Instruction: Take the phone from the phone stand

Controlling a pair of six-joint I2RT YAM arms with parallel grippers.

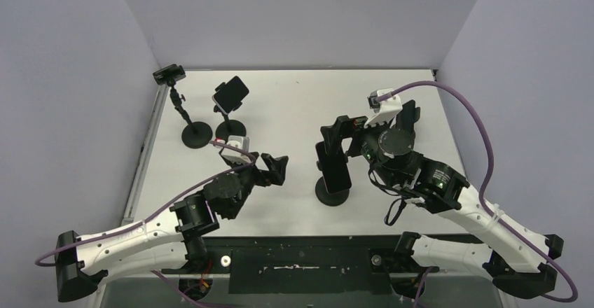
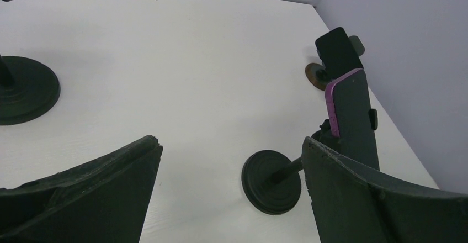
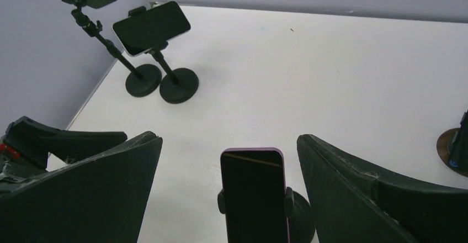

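Note:
A dark phone with a pinkish-purple edge (image 3: 254, 193) stands tilted in the side clamps of a round-based phone stand (image 1: 331, 194). In the right wrist view the phone appears below and between the spread fingers of my right gripper, not between their tips. From above, that gripper (image 1: 349, 127) hangs over the phone's upper end. My left gripper (image 1: 273, 169) is open to the left of the stand, nothing between its fingers. Its own view shows the phone (image 2: 353, 116) side-on, beyond the right finger (image 2: 353, 199), which hides the phone's lower end.
Another stand with a phone (image 1: 230, 94) is at the back left, beside a taller stand (image 1: 196, 134). A further stand (image 3: 459, 143) sits at the right, mostly behind my right arm from above. The table's back middle is clear.

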